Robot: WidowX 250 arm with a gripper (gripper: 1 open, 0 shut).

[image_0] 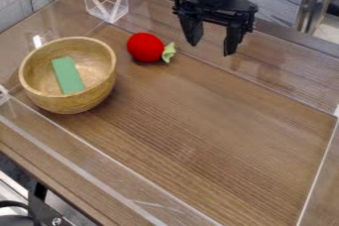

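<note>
My black gripper (212,30) hangs over the back middle of the wooden table, its fingers pointing down; whether they hold anything or how far apart they stand is hard to tell. Left of it and lower lies a red object with a green top (146,47), like a plush vegetable. At the left sits a round tan bowl (95,89) with a green block (66,79) in it.
A clear plastic holder (106,2) stands at the back left near the table edge. The middle, front and right of the table (219,141) are clear.
</note>
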